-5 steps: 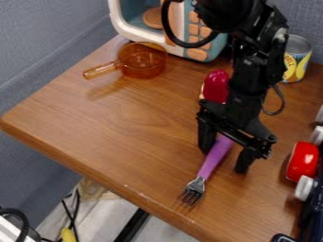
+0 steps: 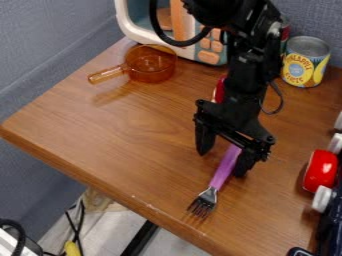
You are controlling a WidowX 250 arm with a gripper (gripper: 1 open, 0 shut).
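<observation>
My black gripper (image 2: 225,146) hangs over the wooden table (image 2: 114,135), its fingers around the upper part of a purple-handled fork (image 2: 211,191) lying with tines toward the front edge. The dark fingers partly hide the handle, and I cannot tell whether they grip it. A red object (image 2: 218,88) is partly hidden behind the arm.
An orange translucent pan (image 2: 150,63) sits at the back left, near a white and teal toy (image 2: 131,18). A yellow-labelled can (image 2: 306,62) stands back right. Red and white items (image 2: 321,170) and dark blue objects line the right edge. The front left of the table is clear.
My gripper and arm have shifted left and slightly up, uncovering more of the can and covering more of the red object. The fork looks unmoved.
</observation>
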